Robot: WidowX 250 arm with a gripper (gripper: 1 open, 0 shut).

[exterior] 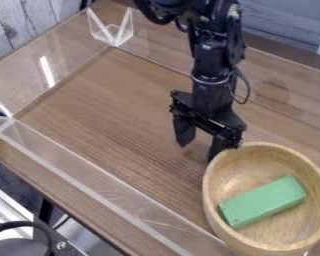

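The black robot gripper (203,131) hangs low over the wooden table, just behind and left of a round beige bowl (223,178), its fingers spread open. The right finger is close to the bowl's back-left rim; whether they touch I cannot tell. I see nothing held between the fingers. A green rectangular block (262,201) lies inside the bowl at the lower right.
The left and middle of the wooden table (96,120) are clear. A clear plastic piece (109,28) stands at the far back left. Transparent edging runs along the left, and black cables lie at the lower left.
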